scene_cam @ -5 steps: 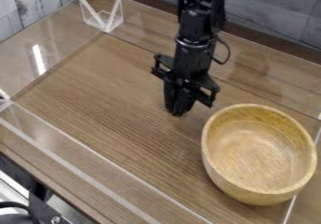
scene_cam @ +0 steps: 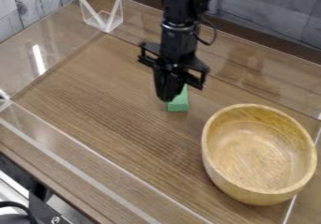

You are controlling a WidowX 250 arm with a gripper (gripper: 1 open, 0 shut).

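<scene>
The black gripper (scene_cam: 168,78) hangs over the middle of the wooden table, angled down. A green block (scene_cam: 178,102) lies just below and slightly right of it, partly behind the fingers. Whether the fingers are open or shut is hard to make out.
A large tan bowl (scene_cam: 258,153) fills the lower right, close to the block. A clear plastic object (scene_cam: 103,14) stands at the back left. The left and front of the table are clear.
The gripper has risen and shifted slightly left, uncovering more of the green block beneath it.
</scene>
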